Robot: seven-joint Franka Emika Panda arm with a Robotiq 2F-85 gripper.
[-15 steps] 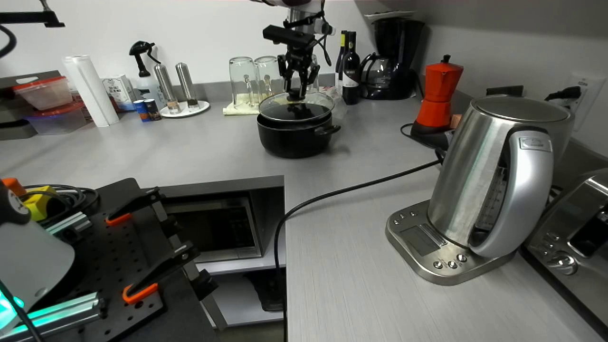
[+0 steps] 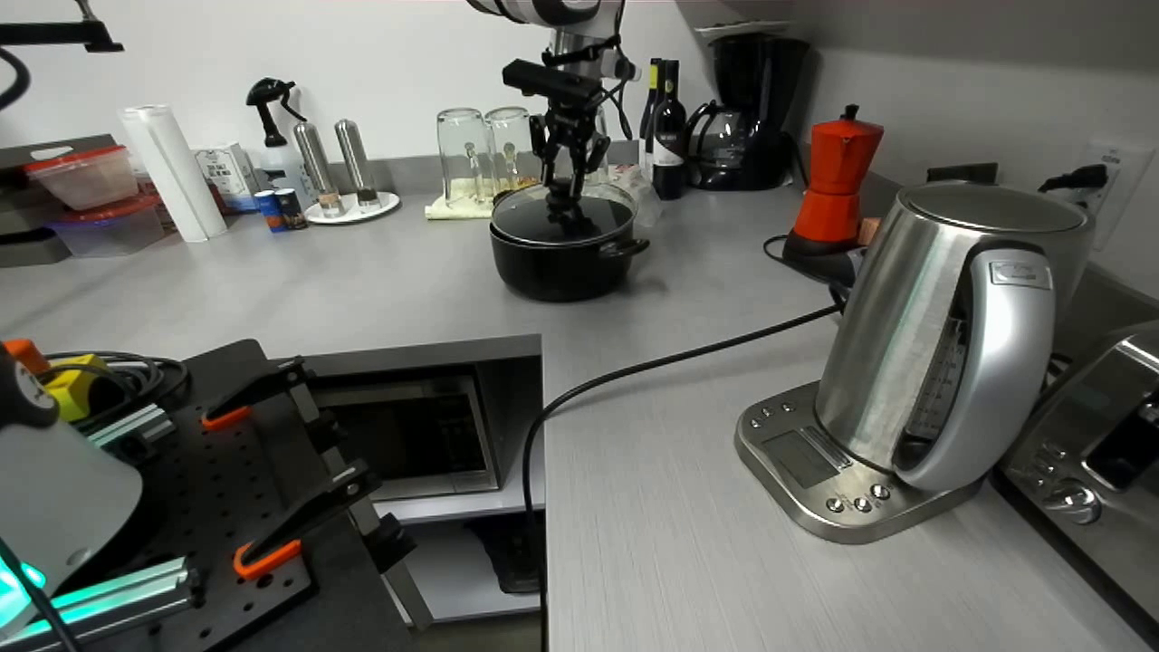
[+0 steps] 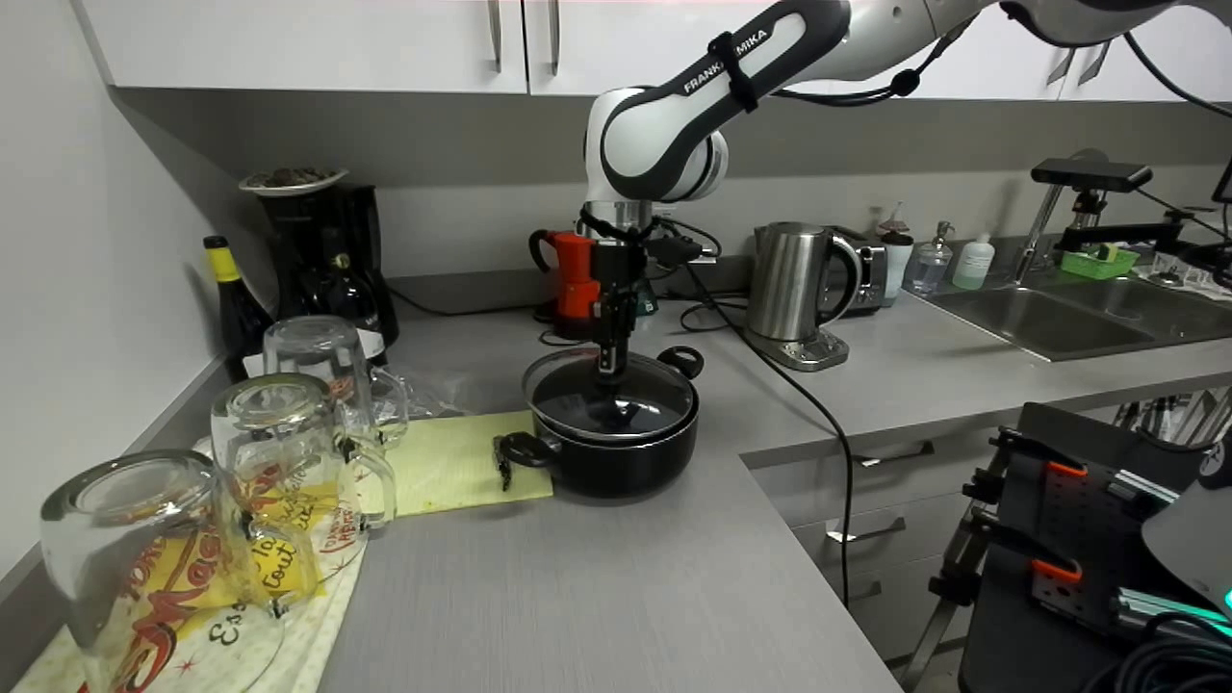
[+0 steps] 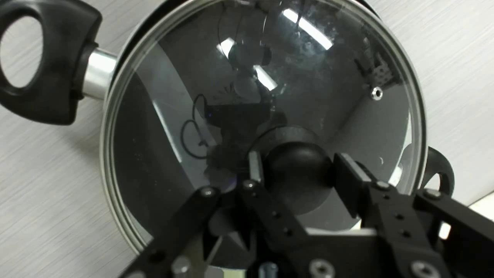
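Note:
A black two-handled pot [image 2: 560, 272] stands on the counter, with its round glass lid [image 4: 185, 92] over the mouth. In exterior view 2 the lid [image 3: 577, 398] sits a little off-centre, its left edge reaching past the pot [image 3: 629, 462]. Whether the rim is fully seated all round, I cannot tell. In the wrist view my gripper is shut on the lid's black round knob [image 4: 296, 183], one finger on each side. From above comes the arm, with the gripper [image 3: 612, 368] pointing straight down.
Glass mugs [image 3: 271, 462] stand left of the pot on a yellow cloth [image 3: 462, 462]. Behind are wine bottles [image 2: 668, 136], a coffee maker [image 2: 750, 119] and a red moka pot [image 2: 837, 179]. A steel kettle [image 2: 924, 326] stands right. Bare counter lies in front.
My gripper and the lid have come down towards the pot. The clear gap that showed between lid and pot has closed or nearly so.

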